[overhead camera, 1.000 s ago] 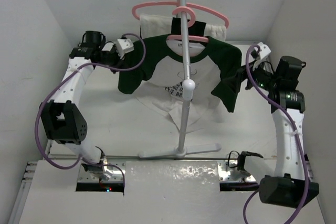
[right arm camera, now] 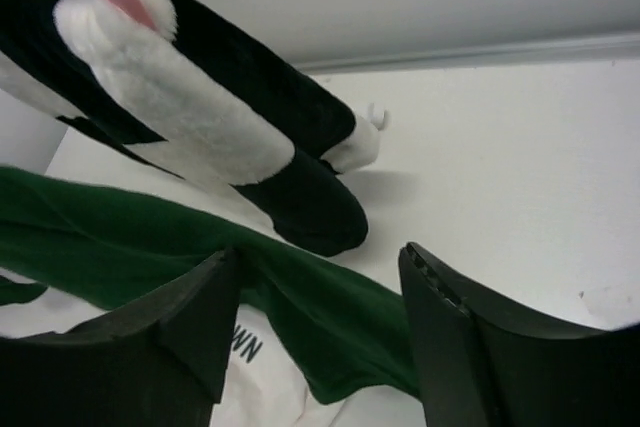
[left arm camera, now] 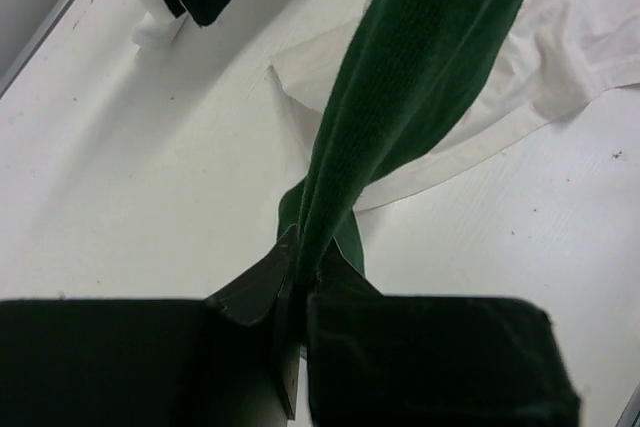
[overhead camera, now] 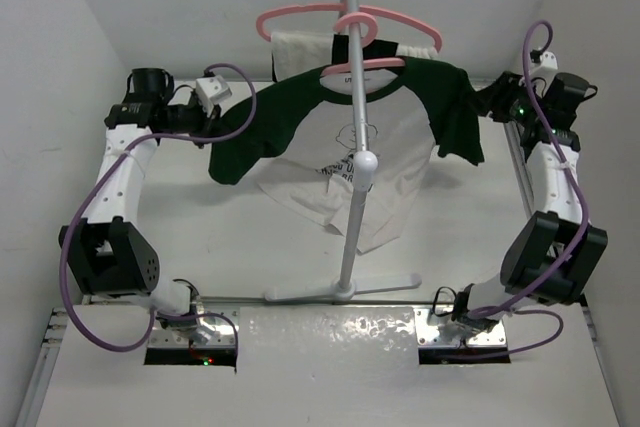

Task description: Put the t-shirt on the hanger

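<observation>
The t-shirt (overhead camera: 310, 132), white with green sleeves, hangs on a pink hanger (overhead camera: 385, 64), whose bar shows at the neckline. At the left, my left gripper (overhead camera: 212, 137) is shut on the end of a sleeve; the left wrist view shows the green sleeve (left arm camera: 390, 77) running taut up from its fingers. My right gripper (overhead camera: 480, 102) is beside the upper part of the other sleeve. Its fingers (right arm camera: 205, 317) stand apart in the right wrist view, with the green sleeve (right arm camera: 320, 322) visible across the gap. Whether they touch the cloth cannot be told.
A white rack pole (overhead camera: 352, 217) stands in front of the shirt on a flat base (overhead camera: 300, 293). Behind the shirt, a black-and-white fluffy garment (right arm camera: 190, 97) hangs from another pink hanger (overhead camera: 410, 22). Tabletop is free on both sides.
My right arm has moved back and outward, and the right sleeve is spread higher and wider. The left gripper shifted left and slightly down with its sleeve.
</observation>
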